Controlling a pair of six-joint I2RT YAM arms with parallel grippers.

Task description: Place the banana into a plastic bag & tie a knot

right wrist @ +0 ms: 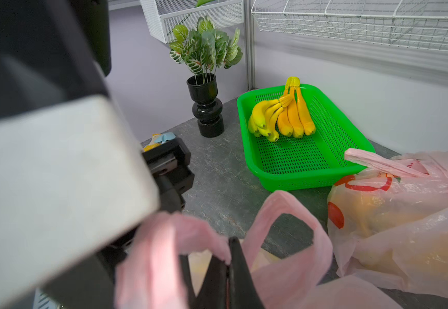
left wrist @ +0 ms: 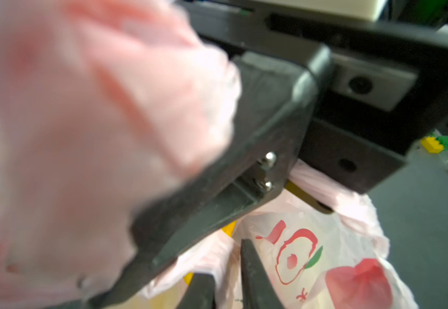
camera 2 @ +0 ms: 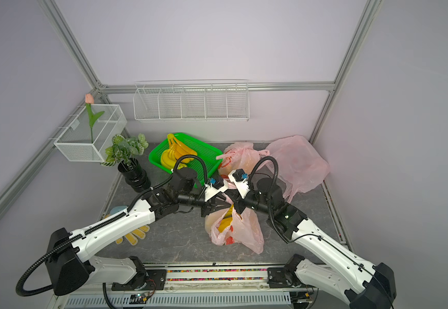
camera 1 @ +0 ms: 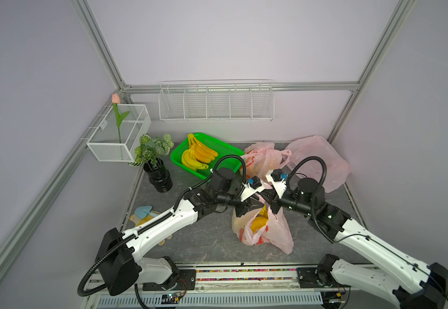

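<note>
A pink-white plastic bag [camera 1: 280,238] stands at the middle front of the table. Yellow bananas [camera 1: 258,223] show through its opening, partly covered by plastic. Both grippers meet just above the bag. My right gripper is shut, with a twisted pink handle [right wrist: 203,234] running into its fingertips and another pink loop [right wrist: 319,247] beside them. In the left wrist view, the fingers of my left gripper stand part open, the bag's plastic behind and around them. Bunched pink plastic [left wrist: 115,128] hangs close to that camera, near the right gripper's dark finger [left wrist: 203,206].
A green basket [right wrist: 301,180] with banana bunches stands at the back. Another filled bag [right wrist: 404,226] is to its right, and an empty pink bag [camera 1: 319,159] lies in the back right corner. A black vase [right wrist: 208,110] with leaves stands at left. The left-front table holds gloves and a pale blue object.
</note>
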